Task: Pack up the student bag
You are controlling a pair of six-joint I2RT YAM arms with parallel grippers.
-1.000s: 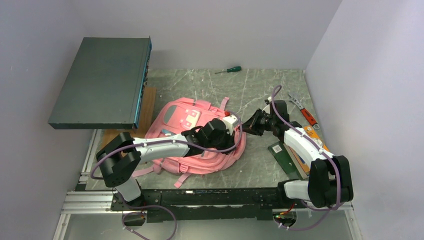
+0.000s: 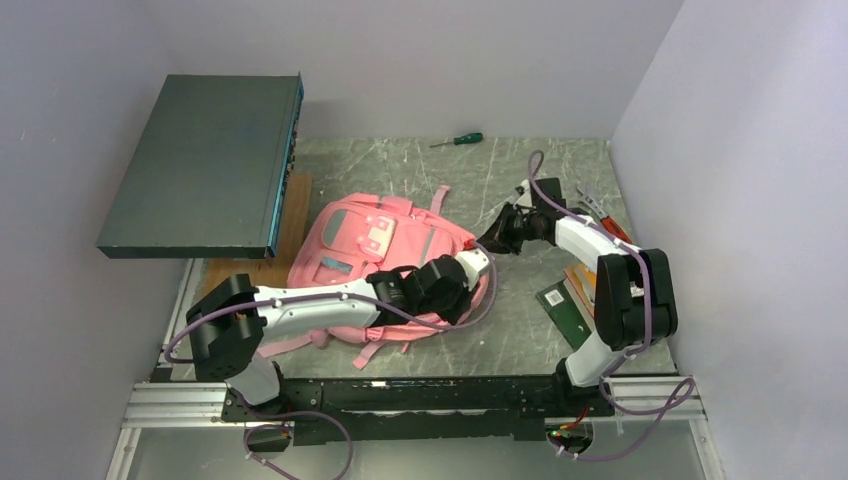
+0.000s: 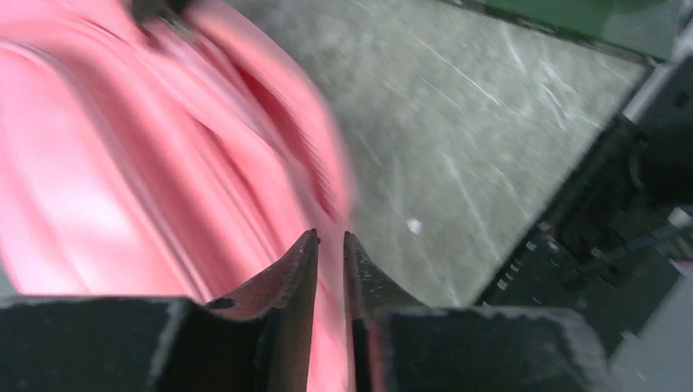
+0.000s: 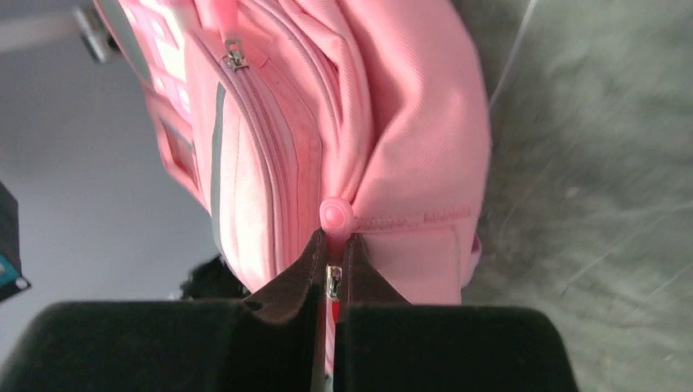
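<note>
The pink student bag (image 2: 392,238) lies on the grey table, its right side between my two grippers. In the right wrist view my right gripper is shut on a pink zipper pull (image 4: 336,214) beside the bag's right end; a bit of metal and red shows between the fingers. Another metal zipper slider (image 4: 235,55) sits on the front pocket. My left gripper stands slightly open over the bag's near right edge, pink fabric (image 3: 270,180) showing in and behind the narrow gap. Blur hides whether the pads touch it.
Green and orange books (image 2: 566,313) lie under the right arm. A green screwdriver (image 2: 460,139) is at the back, a red-handled tool (image 2: 615,229) at the right. A large dark box (image 2: 205,165) overhangs the left side. Bare table lies behind the bag.
My right gripper has moved back and down, and slightly left, along the bag's right end. My left gripper has shifted slightly right and toward the front edge. The bag's right side has moved a little.
</note>
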